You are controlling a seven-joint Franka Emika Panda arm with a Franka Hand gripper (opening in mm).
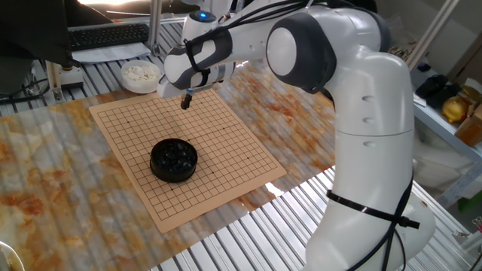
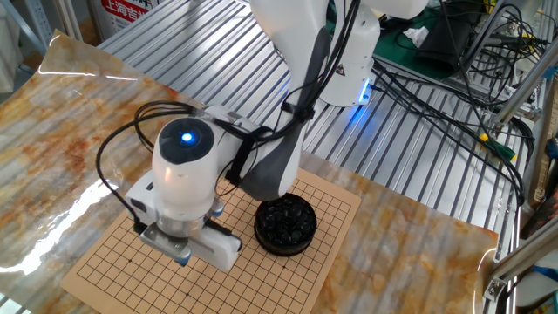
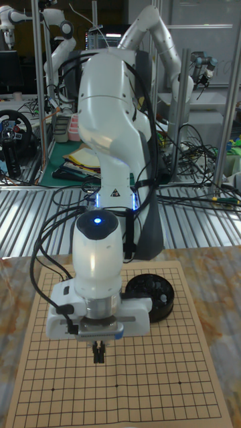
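A round black bowl (image 1: 174, 160) full of black stones (image 3: 155, 289) stands on the square wooden go board (image 1: 218, 158). No stones show on the visible part of the board's grid. My gripper (image 3: 98, 354) hangs above the board with its fingers pointing down, apart from the bowl. In exterior view 3 the dark fingers (image 3: 96, 352) are close together, and whether a thin gap or something small lies between them is too small to tell. Exterior view 2 hides the fingertips under the hand (image 2: 187, 231).
A white bowl of white stones (image 1: 141, 74) stands beyond the board's far edge, near a keyboard (image 1: 109, 35). Bare marbled tabletop (image 1: 60, 188) lies around the board. Cables (image 3: 43, 243) loop out beside the hand.
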